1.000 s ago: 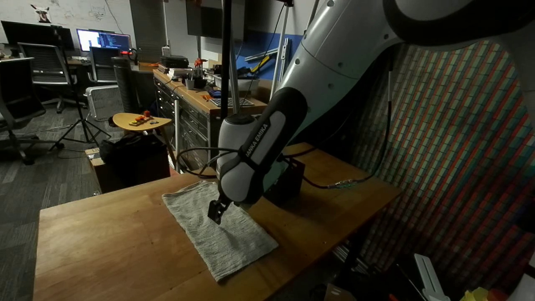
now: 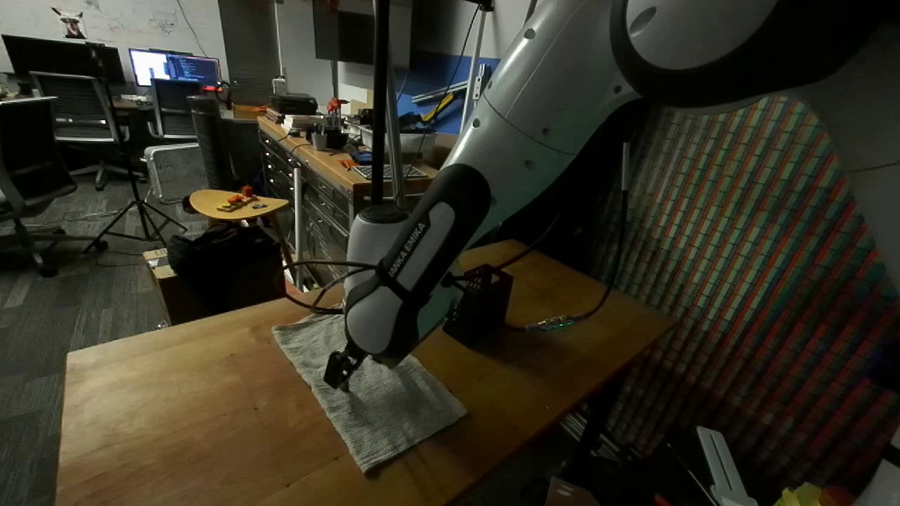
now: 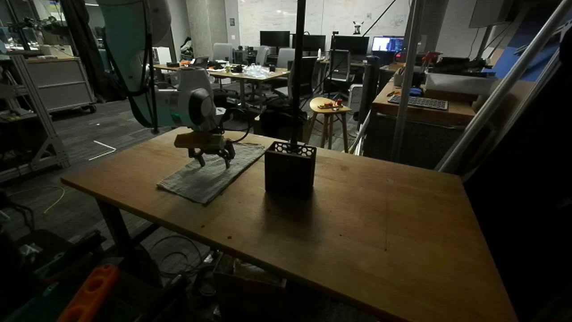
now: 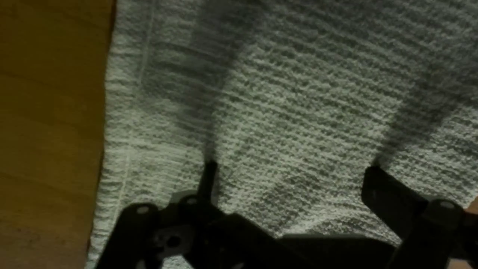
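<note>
A grey woven cloth [image 2: 396,413] lies spread on the wooden table. Over it my gripper [image 2: 339,384] points down, near the cloth's left long edge. In exterior view 2 the two fingers of the gripper [image 3: 214,164] stand apart above the cloth [image 3: 195,182]. The wrist view shows the open gripper with bare cloth [image 4: 286,121] between its fingertips. Both fingertips meet their own shadows, so they are very close to the cloth or touching it; which, I cannot tell. The cloth bulges slightly at the bottom of that view.
A black open-topped box [image 3: 289,174] with a perforated rim stands on the table beside the cloth. Bare table [image 3: 375,214] stretches away past the box. More free tabletop [image 2: 185,405] lies on the other side of the cloth.
The arm has moved left and down in exterior view 1, bringing the gripper nearer the cloth's left edge. The cloth lies almost as before.
</note>
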